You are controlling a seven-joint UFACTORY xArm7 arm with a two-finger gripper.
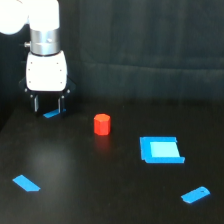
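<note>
A small red block [102, 124], which looks six-sided, stands on the black table near the middle of the view. To its right lies a pale square [163, 149] edged with blue tape [148, 151]. My gripper [48, 104] hangs at the upper left under its white housing, left of the red block and well apart from it. Its two dark fingers stand apart, and nothing shows between them except table and a strip of blue tape behind or below.
Strips of blue tape mark the table: a front-left strip [26, 183], a front-right strip [195, 195] and a back-left strip [55, 112] near the gripper. A dark curtain [140, 50] closes off the back. Otherwise the tabletop is clear.
</note>
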